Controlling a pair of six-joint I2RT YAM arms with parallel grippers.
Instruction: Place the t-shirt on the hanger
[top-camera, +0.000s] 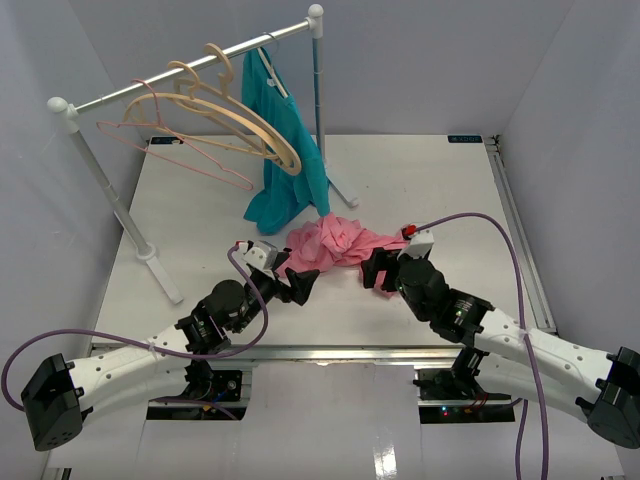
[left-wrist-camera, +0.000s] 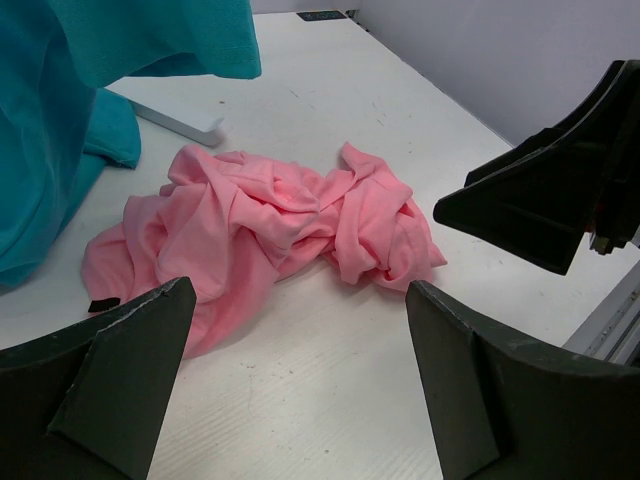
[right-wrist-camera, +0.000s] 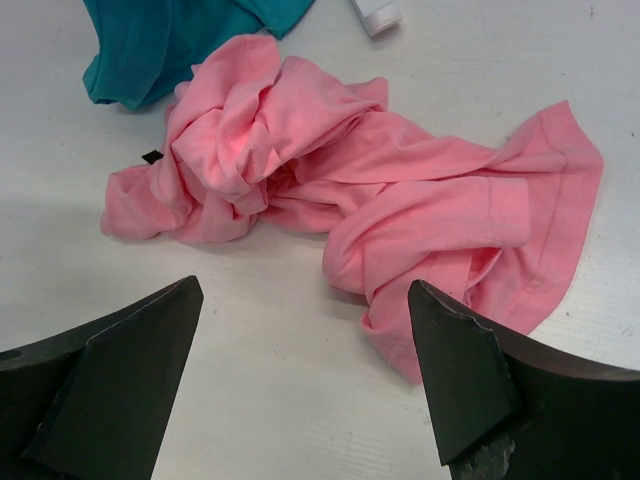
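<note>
A crumpled pink T-shirt (top-camera: 335, 240) (left-wrist-camera: 230, 220) (right-wrist-camera: 420, 230) lies on the white table between my two grippers. On the rack at upper left hang several empty hangers, wooden (top-camera: 270, 140) and pink (top-camera: 205, 165). My left gripper (top-camera: 294, 278) stands open over the table just left of the shirt, nothing between its fingers. My right gripper (top-camera: 382, 264) is also open and empty, above the shirt's right part; its dark fingers (left-wrist-camera: 540, 195) also show in the left wrist view.
A teal garment (top-camera: 285, 150) hangs on a hanger at the rack's far end, its lower part reaching down near the pink shirt. The rack's feet (top-camera: 160, 275) rest on the table. Bare table (top-camera: 450, 180) lies at the back right and along the front.
</note>
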